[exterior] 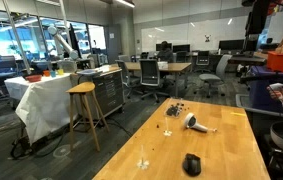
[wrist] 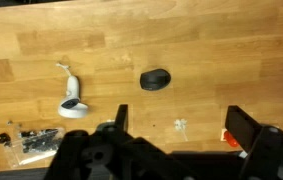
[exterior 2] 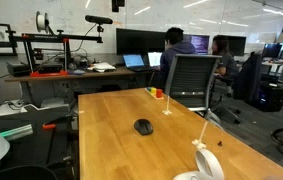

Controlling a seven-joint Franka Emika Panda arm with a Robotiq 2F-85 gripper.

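A black computer mouse [wrist: 155, 79] lies alone near the middle of the wooden table [wrist: 201, 45] in the wrist view. To its left is a white handheld device [wrist: 72, 100] with a rounded head and a short tail. My gripper is high above the table, its fingers wide apart and nothing between them. The mouse [exterior: 192, 164] sits near the close end of the table in exterior view 1, with the white device [exterior: 195, 123] farther back. Exterior view 2 has the mouse [exterior 2: 143, 127] mid-table and the white device [exterior 2: 209, 165] at the bottom edge.
A clear bag [wrist: 36, 145] with small dark pieces lies at the table's lower left in the wrist view. A red item [wrist: 230, 138] is at the lower right, partly hidden by a finger. Small pale bits [wrist: 181, 126] lie between. Wide stretches of tabletop are bare.
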